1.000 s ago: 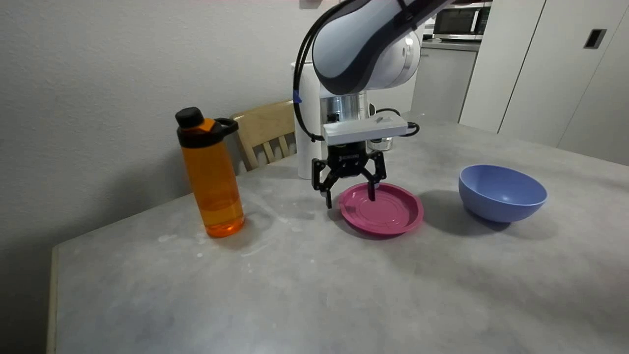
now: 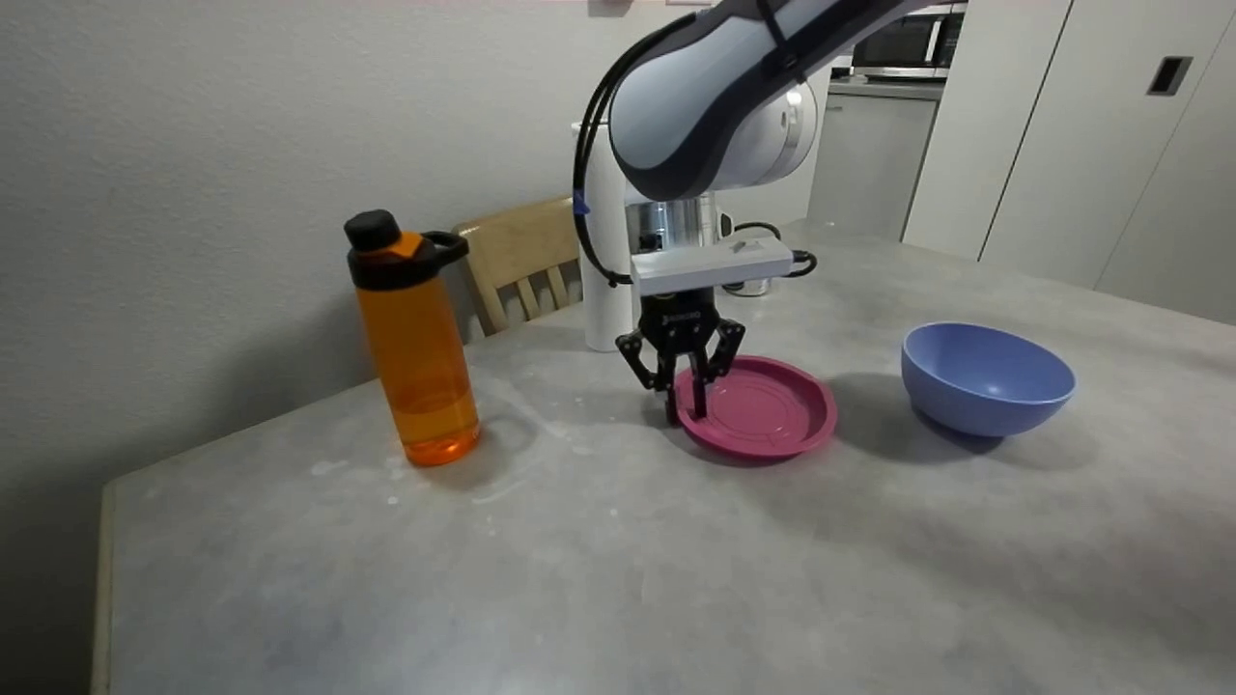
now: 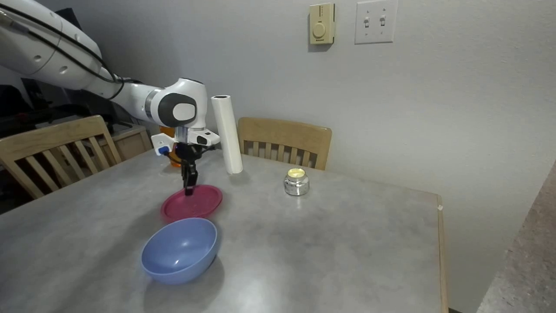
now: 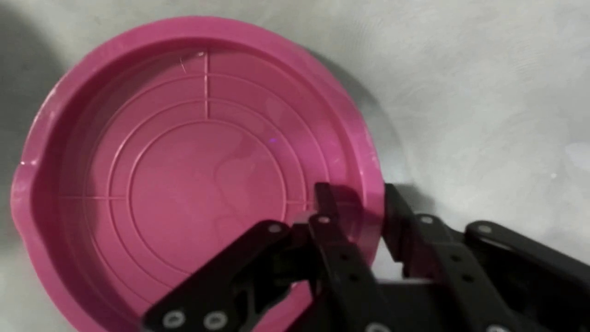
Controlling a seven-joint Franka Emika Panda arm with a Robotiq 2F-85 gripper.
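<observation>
A round pink lid-like plate (image 2: pixel 765 407) lies on the grey table, and it fills much of the wrist view with its ringed inner face (image 4: pixel 204 166) showing. My gripper straddles the near edge of this plate. One finger (image 4: pixel 326 202) reaches down inside the rim, and the other finger (image 4: pixel 393 216) is outside, close against it. The fingers are part open, with a gap left between the inner finger and the rim. In exterior view 1 the gripper (image 2: pixel 686 415) is low at the plate's left edge.
A blue bowl (image 2: pixel 985 382) stands right of the plate. An orange bottle (image 2: pixel 419 359) is upright at the left, near the wall. Behind the arm stand a white roll (image 3: pixel 227 134) and a small glass jar (image 3: pixel 296 183). The table's front is clear.
My gripper has come down to the plate's edge, and its fingers have drawn much closer together. The plate has shifted slightly to the right.
</observation>
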